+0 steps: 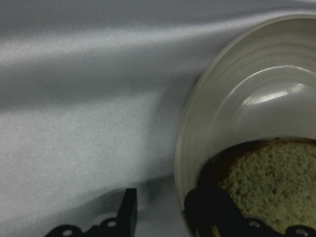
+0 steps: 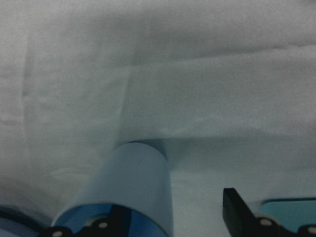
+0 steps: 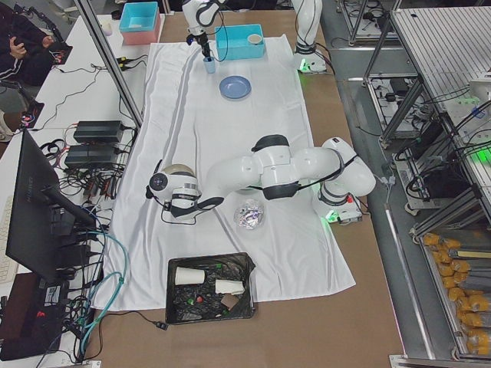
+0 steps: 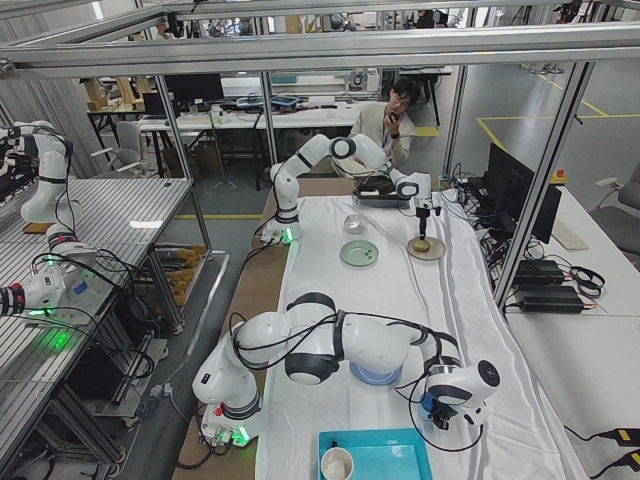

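A beige plate (image 1: 256,113) with a round piece of bread (image 1: 269,182) on it lies under my left gripper, whose fingers stand apart, one over the plate's near rim beside the bread, the other over the cloth. A light blue cup (image 2: 133,173) is under my right gripper, with one finger at its mouth and the other outside over the cloth. The right gripper's fingers are apart; the cup stands near the teal bin (image 4: 385,450) in the camera right view.
A blue plate (image 3: 235,87), a green plate (image 4: 359,252) and a clear bowl (image 3: 249,215) lie on the white cloth. A black tray (image 3: 209,313) with white items is at one end; a white cup (image 4: 337,464) is in the teal bin.
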